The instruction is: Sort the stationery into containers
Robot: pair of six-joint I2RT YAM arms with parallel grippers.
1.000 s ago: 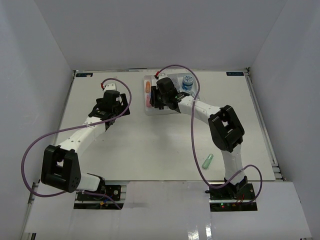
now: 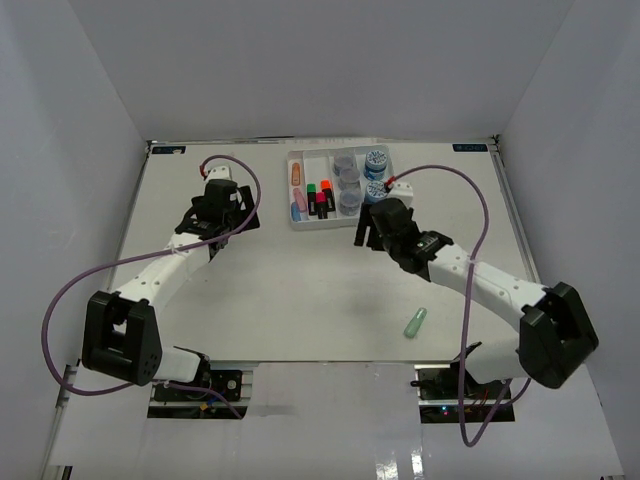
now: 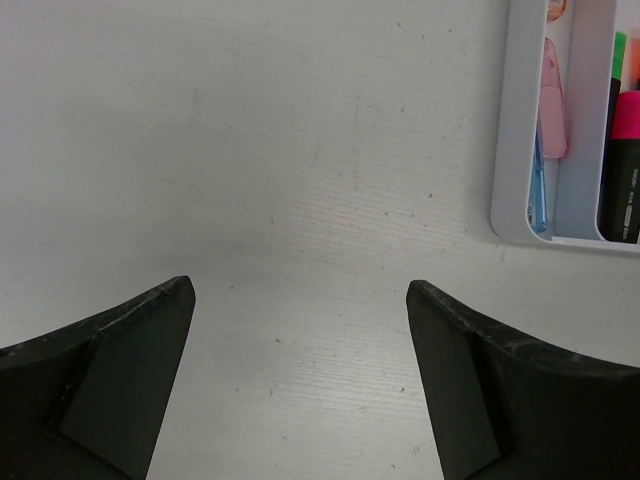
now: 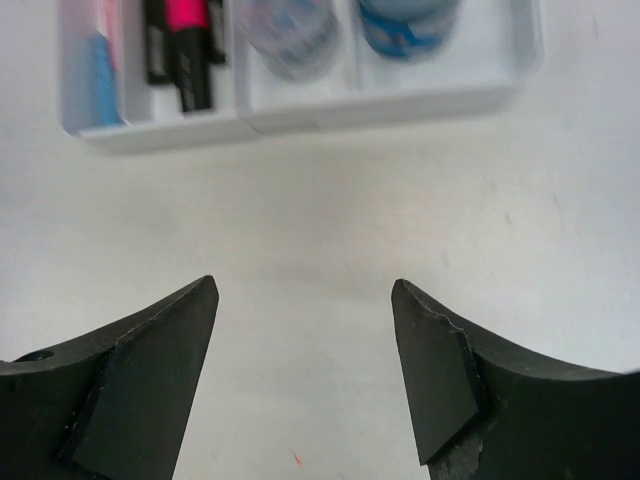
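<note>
A white sectioned tray (image 2: 322,223) stands at the back middle of the table. Its left section holds an orange piece (image 2: 296,174), a pink piece (image 2: 299,199) and a blue piece (image 2: 295,212). Beside them lie green, orange and pink-ended markers (image 3: 622,170), then clear cups (image 2: 349,202) and blue-and-white jars (image 2: 376,161). A green piece (image 2: 415,322) rests on the table at front right. My right gripper hovers by the tray's front right, its fingers apart and empty. Left of the tray, my left gripper is open over bare table.
The middle and front left of the white table (image 2: 290,300) are clear. Grey walls (image 2: 320,70) stand behind and at both sides. A purple cable (image 2: 468,330) loops over the right arm, and another purple cable (image 2: 110,265) follows the left arm.
My right gripper has moved from over the tray's left and middle sections toward the right and front, uncovering the markers and the blue piece. The left arm and green piece have stayed put.
</note>
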